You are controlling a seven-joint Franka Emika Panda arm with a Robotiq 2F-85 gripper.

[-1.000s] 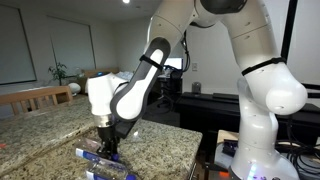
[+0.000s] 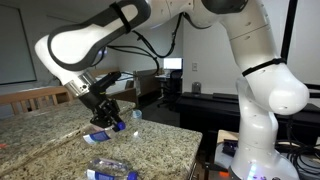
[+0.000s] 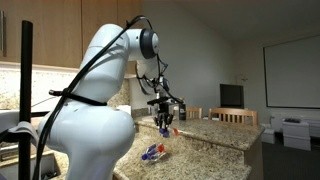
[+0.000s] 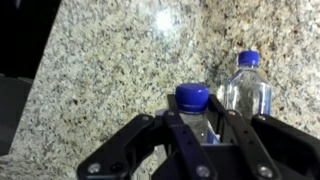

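Note:
A clear plastic bottle [image 4: 192,97] with a blue cap sits between the fingers of my gripper, which is shut on it near the neck. In exterior view 1 the bottle [image 2: 96,137] hangs tilted in the air beneath the gripper [image 2: 112,124], its cap toward the right. Below it, another blue-capped bottle [image 2: 112,165] lies on its side on the granite counter. A blue-labelled bottle [image 2: 108,174] lies at the lower frame edge. The wrist view shows one lying bottle [image 4: 247,90] to the right; the held bottle's lower part is mostly hidden by the gripper.
On the speckled counter [image 2: 165,152] there is clear space right of the bottles. A small pale-blue container [image 2: 137,115] stands farther back. Wooden chairs [image 2: 38,98] line the far side.
Over the last second my gripper has risen from among the bottles on the counter, with one bottle lifted in it. The other bottle remains lying there.

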